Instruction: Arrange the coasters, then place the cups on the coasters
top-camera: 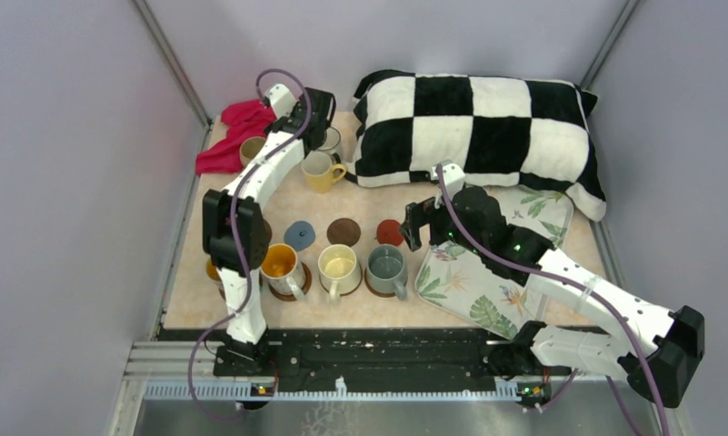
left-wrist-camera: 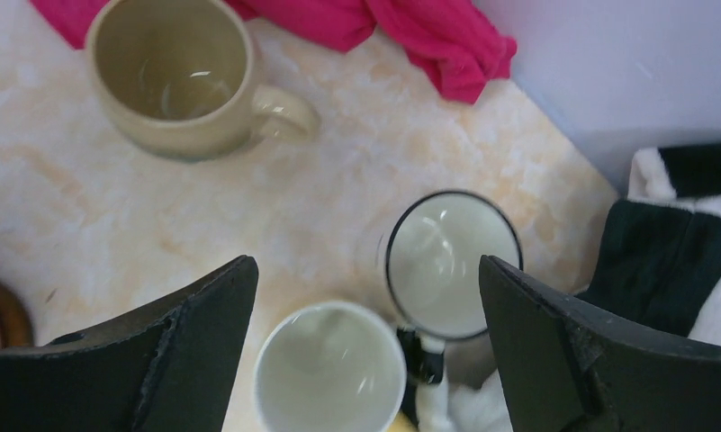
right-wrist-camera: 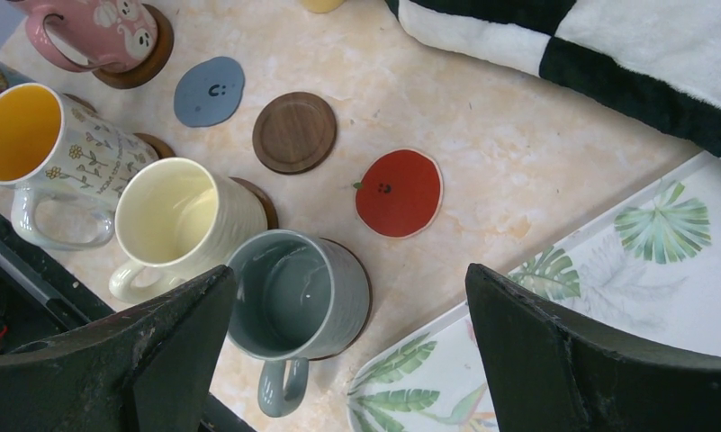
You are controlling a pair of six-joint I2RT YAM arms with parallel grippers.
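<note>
In the left wrist view my left gripper is open over the back-left cups, with nothing between its fingers. A black-rimmed white cup (left-wrist-camera: pixel 453 270) shows near its right finger, and a yellow-handled cup (top-camera: pixel 319 173) stands just in front of that one. The tan cup (left-wrist-camera: pixel 172 90) is off to the left. My right gripper also stands open and empty, above the right side of the table. Below it are a red coaster (right-wrist-camera: pixel 398 193), a brown wooden coaster (right-wrist-camera: pixel 294 132) and a blue coaster (right-wrist-camera: pixel 209 92), all bare.
Grey (right-wrist-camera: pixel 289 292), cream (right-wrist-camera: pixel 190 216) and white flowered (right-wrist-camera: pixel 86 162) mugs stand on coasters along the front. A pink mug (right-wrist-camera: pixel 109 31) is at the left. The checkered cushion (top-camera: pixel 473 127) blocks the back; a leaf-patterned tray (top-camera: pixel 478 282) lies right. Red cloth (top-camera: pixel 224 150) lies back left.
</note>
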